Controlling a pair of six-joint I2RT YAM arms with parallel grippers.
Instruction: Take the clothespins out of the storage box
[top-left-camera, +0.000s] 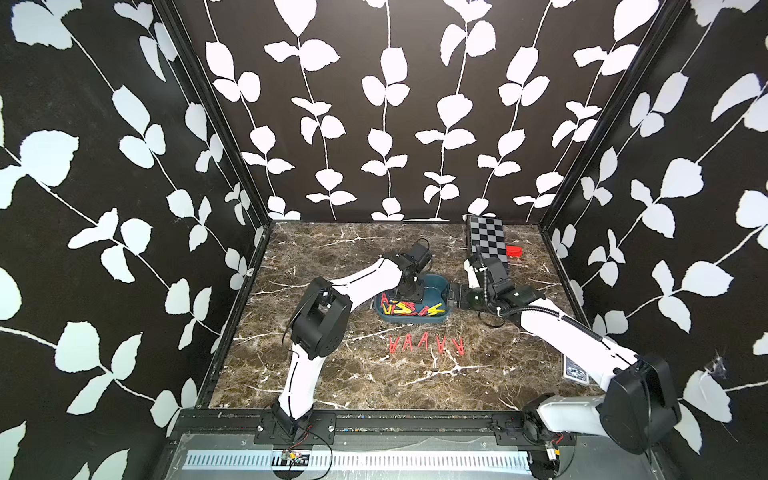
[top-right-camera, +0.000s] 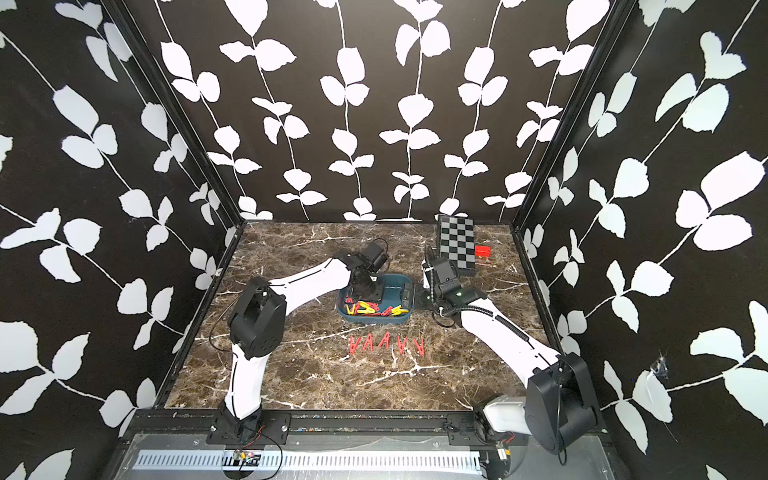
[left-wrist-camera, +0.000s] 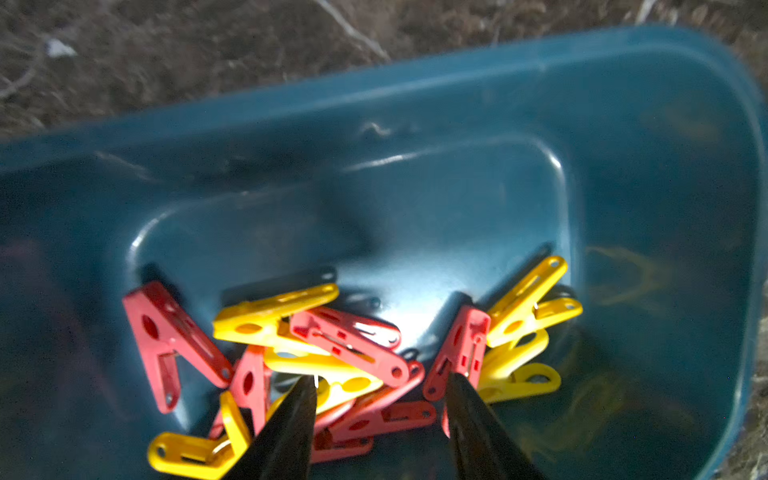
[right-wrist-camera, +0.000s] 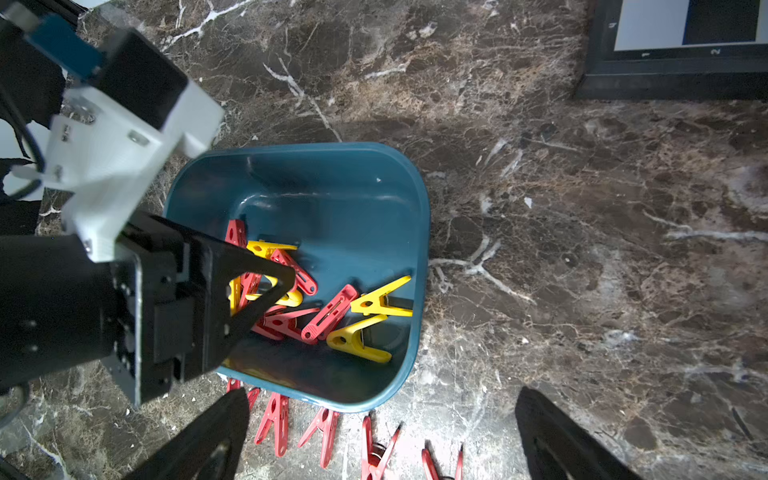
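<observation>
A teal storage box (left-wrist-camera: 664, 120) holds red and yellow clothespins (left-wrist-camera: 172, 344) (right-wrist-camera: 368, 304), lying jumbled on its floor. My left gripper hangs over the box, fingers apart above the pile, with nothing seen held between them. My right gripper is open beside the box on the right, its fingers wide apart. Several red clothespins (top-left-camera: 424, 342) lie in a row on the table in front of the box.
A checkered board (top-right-camera: 456, 240) lies at the back right, with a red object (top-right-camera: 482, 251) beside it. The marble table (top-right-camera: 264, 376) is clear at the front and left.
</observation>
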